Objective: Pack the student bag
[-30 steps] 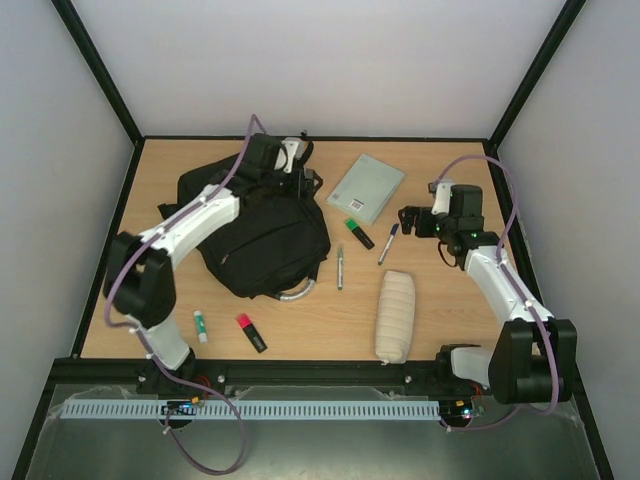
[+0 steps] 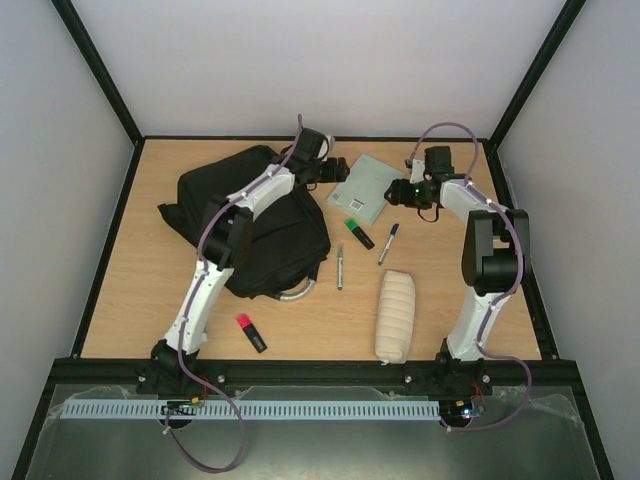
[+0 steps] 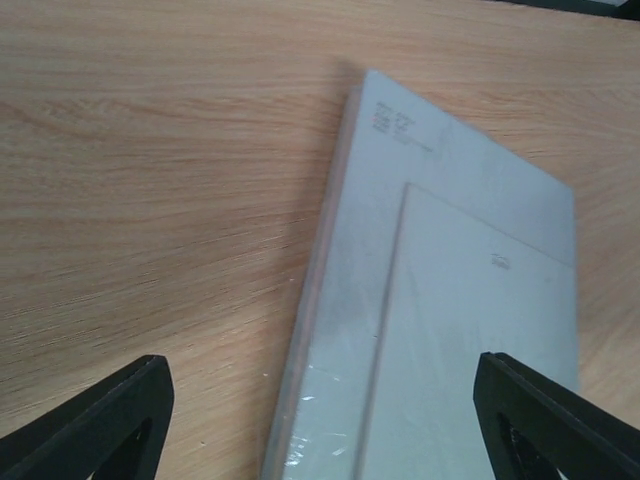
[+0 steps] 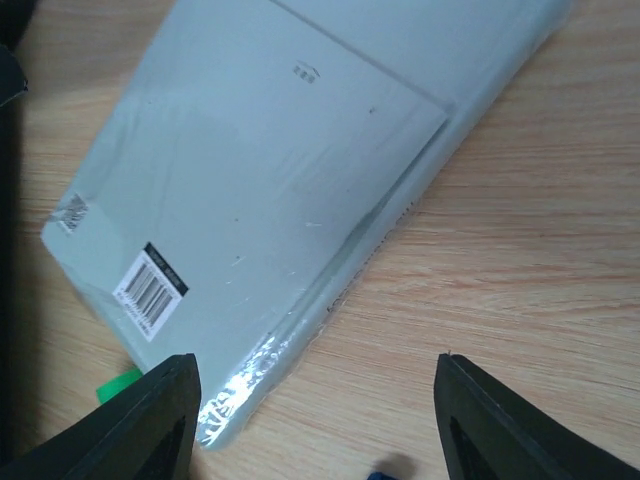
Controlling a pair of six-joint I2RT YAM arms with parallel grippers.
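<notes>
A grey book [image 2: 362, 190] lies flat at the back; my left gripper [image 2: 336, 170] hovers at its left side and my right gripper [image 2: 398, 193] at its right. In the left wrist view the book [image 3: 450, 320] lies between and beyond open fingers; in the right wrist view the book [image 4: 240, 180] is beyond spread fingers. A black bag [image 2: 260, 240] lies open on the left. A green highlighter [image 2: 360, 234], blue marker [image 2: 389, 244], silver pen [image 2: 340, 266], pink highlighter [image 2: 252, 333] and beige padded pouch [image 2: 395, 315] lie on the table.
The table's right strip [image 2: 480, 250] is partly under my right arm. Bare wood lies between the pens and the front edge. Walls border the back and sides.
My left gripper has moved toward the back right to the book. My right gripper has moved toward the back left, closer to the book. The objects are unmoved.
</notes>
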